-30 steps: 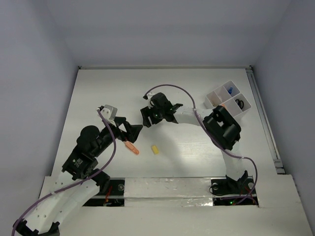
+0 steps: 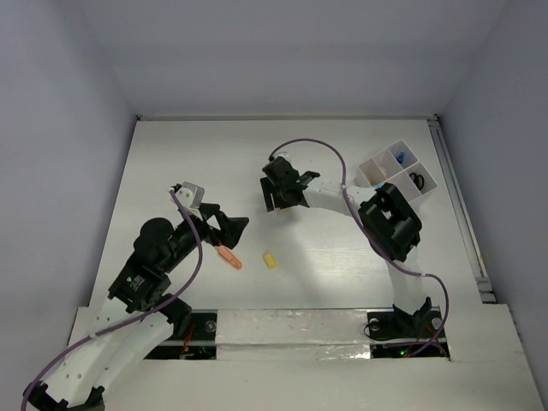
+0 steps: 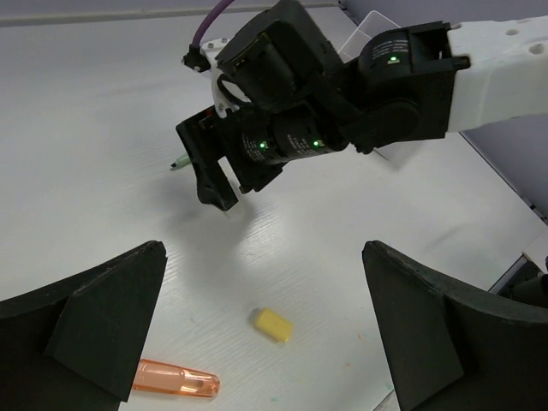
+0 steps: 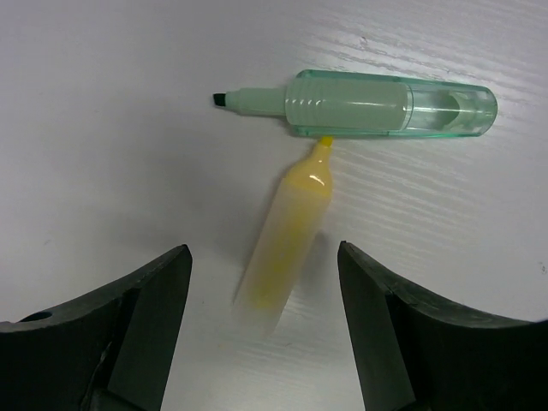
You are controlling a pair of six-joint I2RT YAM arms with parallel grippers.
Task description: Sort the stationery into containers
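Note:
In the right wrist view, a yellow marker [image 4: 287, 240] lies between the open fingers of my right gripper, which hovers above it; a green highlighter [image 4: 360, 104] lies just beyond its tip. My left gripper stands open and empty at the left of the work surface. An orange marker [image 2: 229, 257] and a small yellow block [image 2: 269, 259] lie near it. A white divided container [image 2: 372, 173] at the right holds a blue item [image 2: 401, 157] and black scissors [image 2: 418, 181].
The white board [image 2: 180, 145] is clear at the back left. Grey walls surround it, with a metal rail [image 2: 454, 205] along the right edge.
My right gripper has moved a little to the right and toward the back. The left arm has not moved.

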